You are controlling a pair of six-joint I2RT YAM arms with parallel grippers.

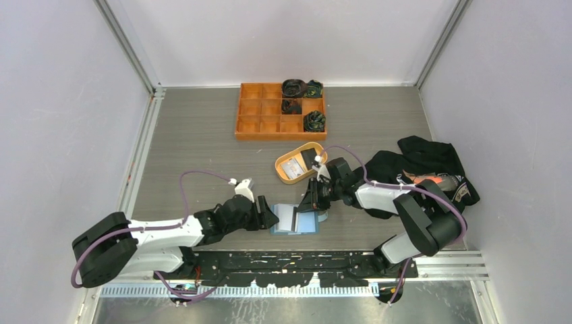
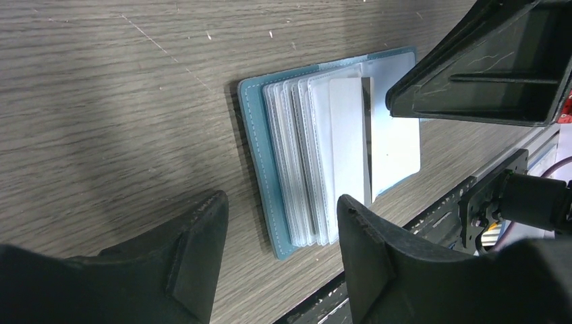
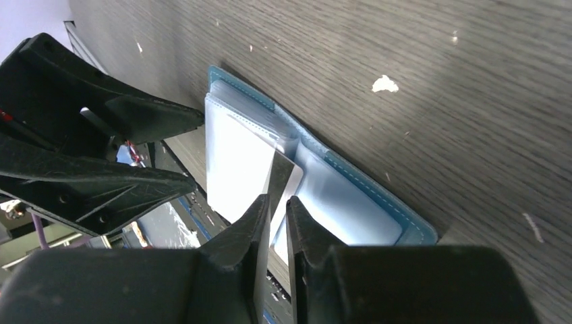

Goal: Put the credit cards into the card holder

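Note:
The blue-edged card holder (image 1: 312, 233) lies opened flat near the table's front edge, with clear sleeves on both sides. A card (image 3: 280, 174) with a dark stripe lies along its middle, against the left-hand sleeves; how deep it sits cannot be told. My right gripper is over the holder by that card, its fingers a narrow gap apart and nothing seen gripped. At the holder's left edge stands my left gripper, open, with the sleeve stack (image 2: 297, 158) just ahead of its fingertips. More cards (image 1: 293, 168) lie in a small yellow tray (image 1: 280, 169).
Behind the tray stands an orange divided box (image 1: 249, 136) with dark rolled items in some compartments. A black cloth (image 1: 432, 155) lies at the right. Bare table (image 1: 189, 135) is free on the left.

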